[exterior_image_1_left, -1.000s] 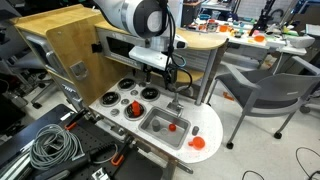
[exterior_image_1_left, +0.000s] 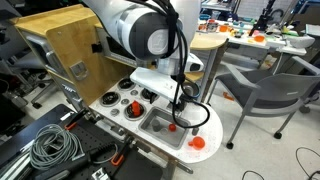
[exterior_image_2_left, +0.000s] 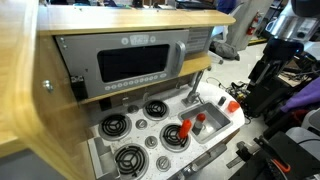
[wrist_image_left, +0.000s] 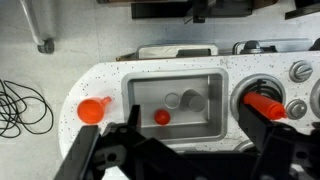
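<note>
My gripper hangs above the sink area, its two dark fingers wide apart with nothing between them. Below it, in the wrist view, the grey sink (wrist_image_left: 145, 92) holds a small red round object (wrist_image_left: 161, 118) and a grey cup (wrist_image_left: 193, 101). An orange cup (wrist_image_left: 92, 110) rests on the white counter beside the sink, also visible in exterior view 1 as the orange cup (exterior_image_1_left: 196, 143). On the stove side stands a red bottle-like object (exterior_image_2_left: 184, 131), at a burner. In exterior view 2 the gripper (exterior_image_2_left: 258, 72) is high at the right.
A faucet (exterior_image_2_left: 196, 90) rises behind the sink. The stove burners (exterior_image_2_left: 131, 158) and a microwave (exterior_image_2_left: 135, 68) lie to the other side. White counter (exterior_image_1_left: 205, 128) is free around the orange cup. A grey chair (exterior_image_1_left: 255, 90) stands beyond the counter.
In exterior view 1 the arm has swung from the back, near the microwave, forward and to the right over the sink side. The objects on the counter and in the sink have stayed put.
</note>
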